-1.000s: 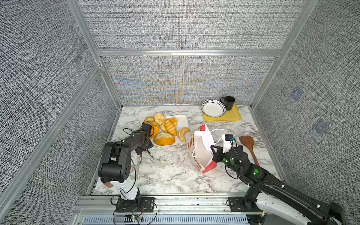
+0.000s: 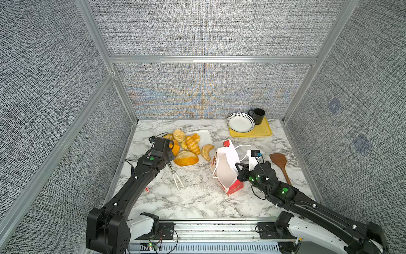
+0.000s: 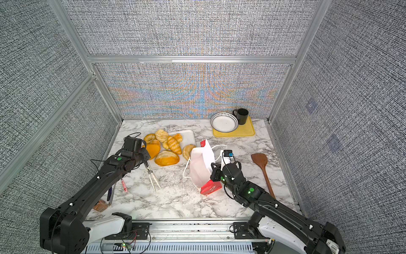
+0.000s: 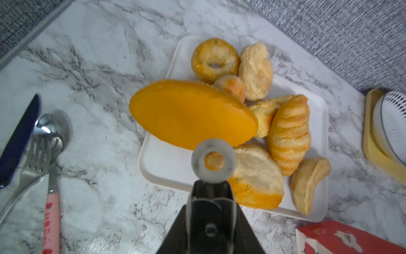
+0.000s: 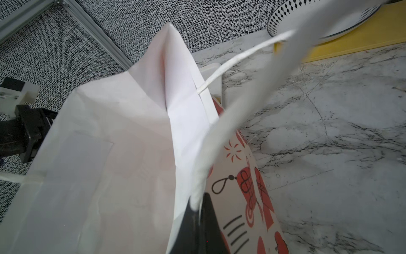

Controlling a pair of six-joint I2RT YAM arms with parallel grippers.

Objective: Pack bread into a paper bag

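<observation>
In the top left view, my left gripper (image 2: 168,158) is over the near left edge of the bread tray, shut on tongs (image 2: 174,175). Their two pale-tipped legs point toward the front; in the left wrist view only their grey ring (image 4: 213,141) shows. A tilted orange bread (image 4: 190,112) lies just beyond, with a round loaf (image 4: 255,177), croissant (image 4: 289,135), curved roll (image 4: 308,184) and ring-shaped bread (image 4: 214,59). The white-and-red paper bag (image 3: 200,167) stands tilted, mouth open; my right gripper is shut on its rim by the cord handle (image 5: 241,122). The visible interior looks empty.
The white tray (image 4: 167,163) lies left of the bag. A knife (image 4: 19,139), fork (image 4: 36,165) and spoon (image 4: 52,190) lie further left. At the back right are a bowl (image 2: 240,122) and black mug (image 2: 257,116); a wooden spatula (image 2: 279,163) lies right.
My left arm has swung its elbow down and left, and the tongs have turned with the gripper. The bag and right gripper have shifted only slightly left. The breads stay put.
</observation>
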